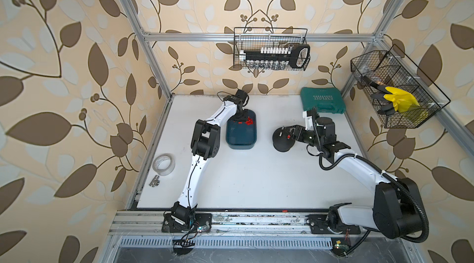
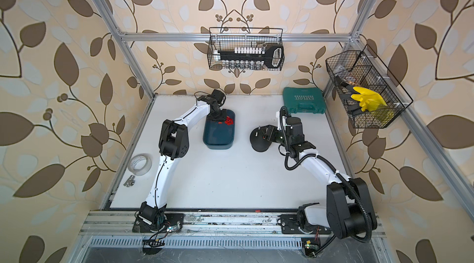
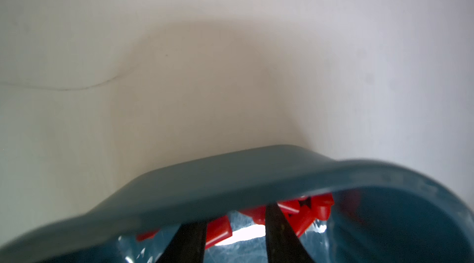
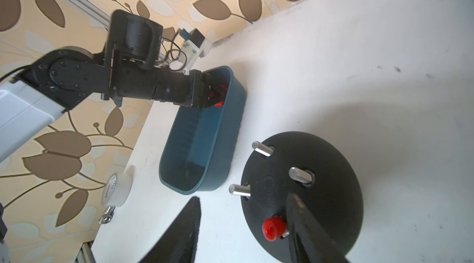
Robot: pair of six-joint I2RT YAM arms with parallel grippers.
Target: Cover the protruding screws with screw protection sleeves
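My left gripper is down inside the blue bin (image 1: 241,139) among red sleeves (image 3: 321,206), its fingers apart; whether it touches one is unclear. To the bin's right is a black disc (image 4: 325,198) with upright metal screws (image 4: 301,175), three of them bare in the right wrist view, and one red sleeve (image 4: 274,228) on a screw. My right gripper stands open over that disc, nothing between its fingertips, near the capped screw.
A green case (image 1: 322,99) lies at the back right. A tape roll (image 1: 163,164) and a small metal item (image 1: 154,180) lie at the left. Wire baskets hang on the back and right frame. The front middle of the table is clear.
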